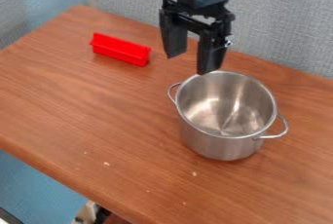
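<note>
My black gripper (193, 51) hangs open at the top centre, its two fingers apart with nothing seen between them. It is just above the back rim of a steel pot (224, 135) with two side handles, standing right of centre. The inside of the pot looks empty. A red rectangular block (120, 49) lies on the wooden table at the back left, apart from the gripper and the pot.
The wooden table (92, 121) is otherwise clear on the left and front. A grey textured wall (293, 28) runs behind it, and a blue surface (26, 184) lies below its near left edge.
</note>
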